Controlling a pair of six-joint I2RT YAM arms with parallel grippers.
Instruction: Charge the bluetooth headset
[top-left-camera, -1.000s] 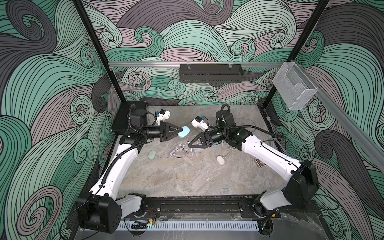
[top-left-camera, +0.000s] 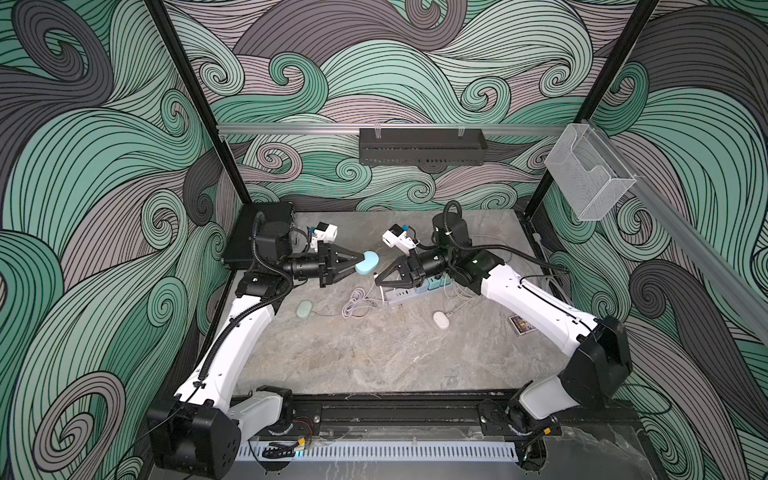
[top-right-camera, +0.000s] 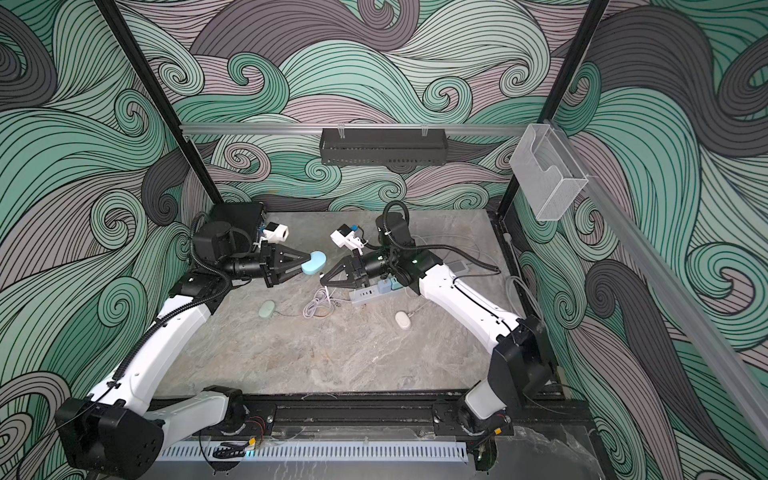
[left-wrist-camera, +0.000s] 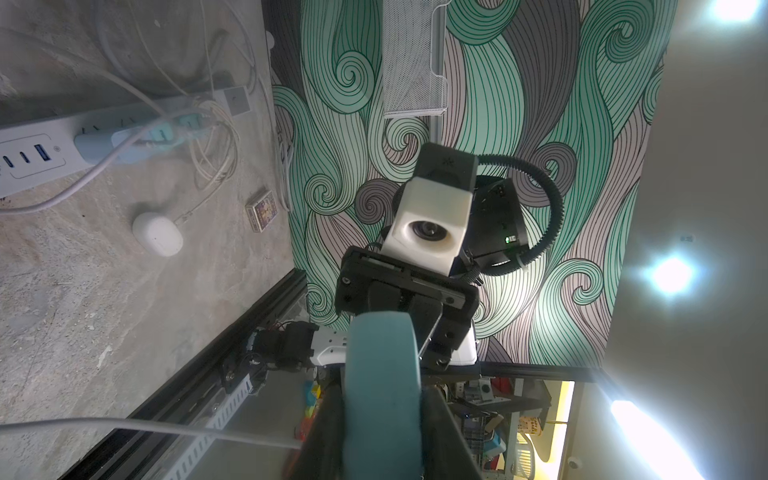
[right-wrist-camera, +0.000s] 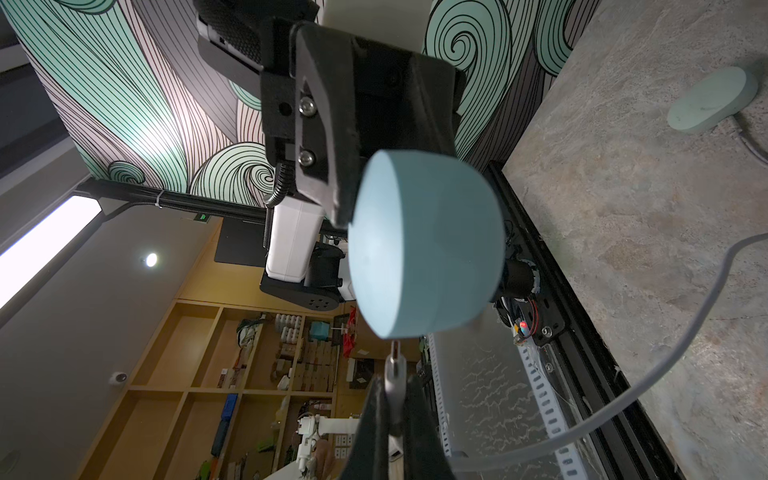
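Note:
A light blue rounded headset case is held up above the table, with my left gripper shut on it. In the left wrist view the case stands edge-on between the fingers. My right gripper is shut on a white charging cable's plug. The plug's metal tip points up at the underside of the case in the right wrist view. The tip appears very close to it; whether it touches or enters a port cannot be told. The cable trails off to the right.
A white power strip with a blue plug lies behind the right gripper. Wired to cables, a white case and a green case rest on the table. Coiled cable lies mid-table. The front table area is clear.
The right gripper has shifted slightly up towards the blue case with the plug. The left gripper and case have moved only very little.

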